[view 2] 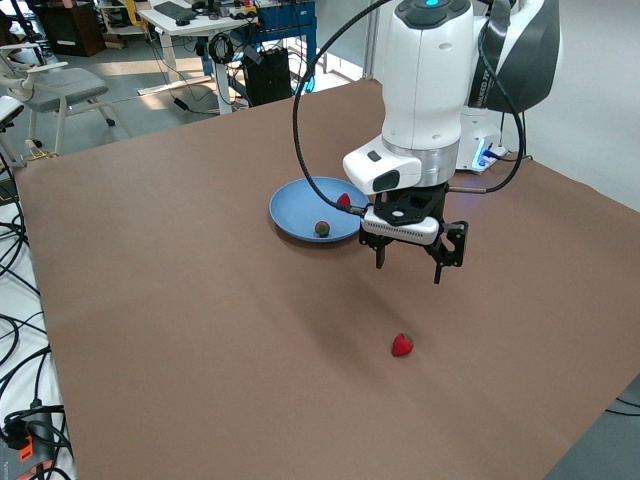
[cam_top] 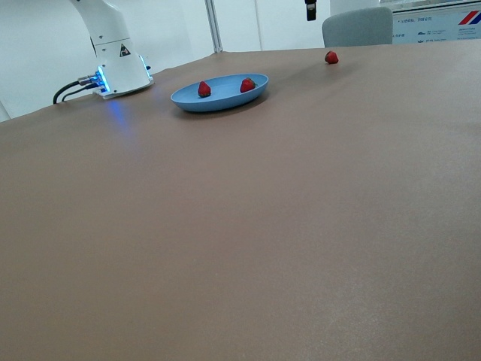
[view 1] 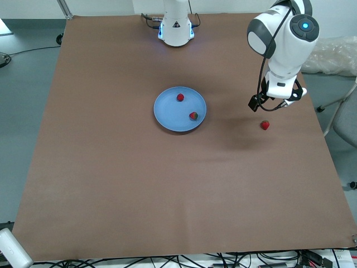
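A blue plate [view 1: 179,116] holds two strawberries, one near its middle [view 1: 180,97] and one toward its right [view 1: 193,115]; the top view shows both on the plate [cam_top: 219,105]. A third strawberry [view 1: 265,125] lies on the brown table to the right of the plate, also seen in the right view as a red berry [view 2: 402,344]. The black gripper [view 2: 408,266] hangs above the table between the plate and the loose strawberry, its two fingers apart with nothing seen between them. In the top view only a fingertip shows at the top edge.
The brown table [view 1: 167,184] is mostly bare. A white robot base [view 1: 175,28] with cables stands at its back edge. Cables run along the front edge, and a grey chair [view 1: 346,120] stands beyond the right edge.
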